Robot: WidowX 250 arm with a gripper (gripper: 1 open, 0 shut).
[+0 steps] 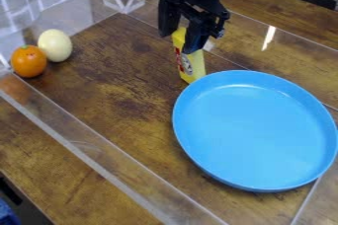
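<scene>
My dark gripper [185, 27] is at the top centre, its fingers around the upper part of a yellow object [191, 63] with a small printed label. The object stands nearly upright just behind the blue plate's rim. The gripper hides its top, and I cannot tell whether the fingers are closed on it.
A large blue plate [251, 135] fills the right foreground. An orange fruit [30, 61] and a white egg [55, 43] lie at the left. The wooden surface [106, 120] is otherwise clear left of the plate.
</scene>
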